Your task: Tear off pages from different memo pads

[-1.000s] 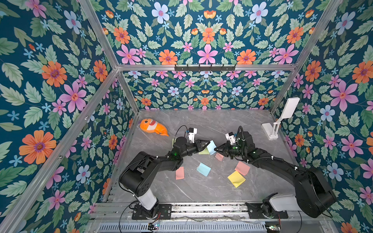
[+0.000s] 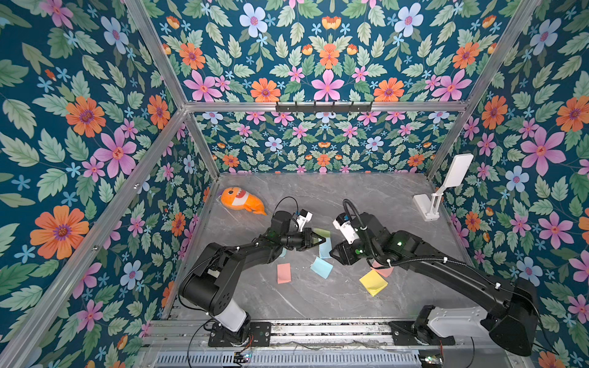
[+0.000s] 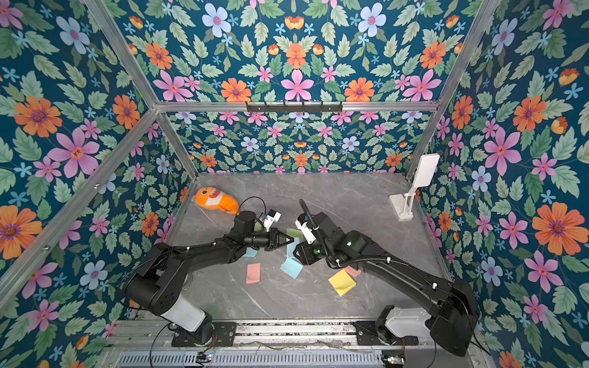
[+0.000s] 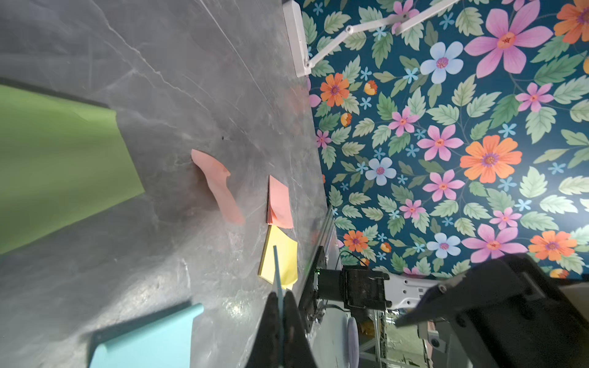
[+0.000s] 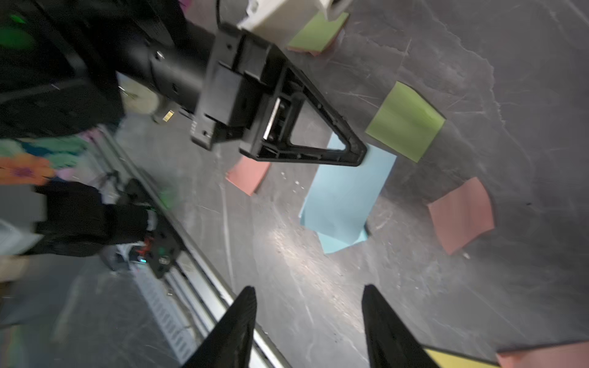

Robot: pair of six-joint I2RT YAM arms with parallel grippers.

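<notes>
My left gripper is shut on a blue memo page (image 4: 278, 266), seen edge-on in the left wrist view. In the right wrist view that page (image 5: 352, 187) hangs flat from the left fingertips over another blue sheet (image 5: 334, 244). My right gripper is open, its fingers wide apart with nothing between them, close to the right of the page. A green sheet (image 5: 406, 121) and a curled pink sheet (image 5: 463, 214) lie loose beyond. The yellow pad (image 2: 373, 282) lies front right, beside a pink pad (image 4: 279, 202) partly hidden by the right arm.
Another pink sheet (image 2: 283, 273) lies front left. A green pad (image 5: 319, 32) and a blue one (image 3: 251, 252) are partly covered by the left arm. An orange plush toy (image 2: 242, 200) rests back left; a white lamp (image 2: 435, 193) stands back right. The rear table is bare between the plush toy and the lamp.
The right gripper has let go of the blue page and swung forward and left, its fingers opening. The left gripper has lowered slightly, with the page now hanging from it alone.
</notes>
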